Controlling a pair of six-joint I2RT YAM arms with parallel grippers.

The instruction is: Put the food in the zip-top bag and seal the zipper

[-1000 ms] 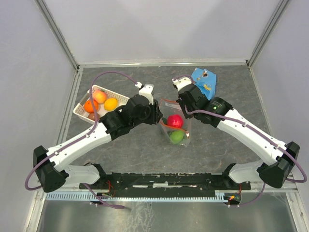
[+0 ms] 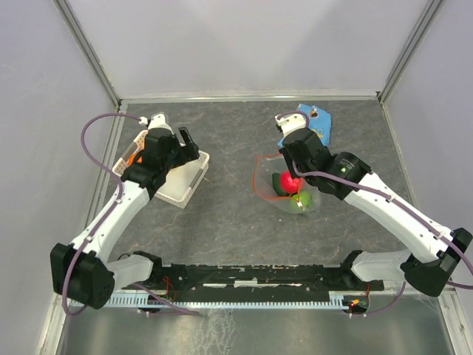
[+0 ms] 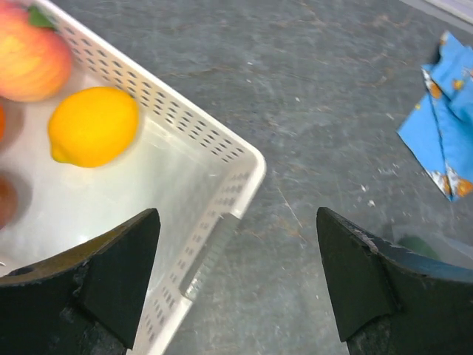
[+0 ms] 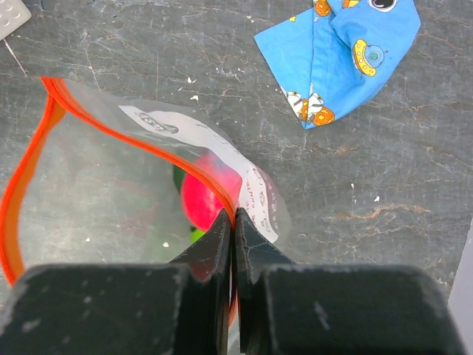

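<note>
The clear zip top bag (image 2: 270,178) with its orange zipper edge stands mouth-open right of centre. Inside it are a red food piece (image 2: 290,183), a green one (image 2: 301,200) and a dark green one beside them. My right gripper is shut on the bag's rim, the orange edge running between its fingertips. Over the white basket (image 2: 177,201) at left, my left gripper (image 2: 191,151) stands open and empty. The left wrist view shows a lemon (image 3: 94,126) and a peach (image 3: 31,55) in that basket, past the left finger.
A blue patterned cloth (image 4: 347,59) lies behind the bag. An orange fruit (image 2: 134,157) shows in the basket, partly behind the left arm. Bare table (image 2: 225,200) lies between basket and bag.
The left gripper has moved left from the bag to above the basket, its fingers opening wide. My right gripper has shifted right, drawing the bag along with its food.
</note>
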